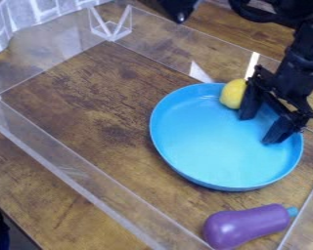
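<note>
A round blue plate (218,146) lies on the wooden table. On its upper rim sits a yellow object (234,93), partly behind my black gripper (264,107), which reaches in from the upper right with its fingers over the plate's right part, beside the yellow object. The gripper looks open; whether its near finger touches the yellow object is unclear.
A purple toy eggplant (245,226) lies at the bottom right, below the plate. Clear plastic walls run along the left and top. The wooden table (87,93) is bare left of the plate.
</note>
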